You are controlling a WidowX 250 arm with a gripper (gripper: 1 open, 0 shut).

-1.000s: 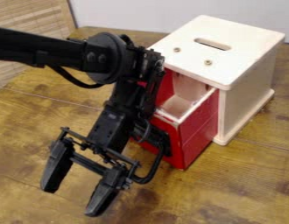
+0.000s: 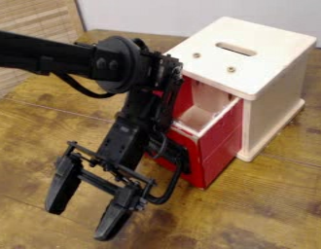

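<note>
My black gripper (image 2: 88,202) hangs low at the lower left, open, its two fingers spread over the wooden floor with nothing between them. Behind it and to the right stands a pale wooden box (image 2: 272,117) with a slotted top and a red front. A red-fronted drawer (image 2: 218,146) is pulled out, showing its pale interior. My arm is in front of the drawer's left part and hides some of it.
The wooden floor (image 2: 267,204) is clear at the right and front. A wooden panel (image 2: 20,68) stands at the back left, and a pale wall runs behind the box.
</note>
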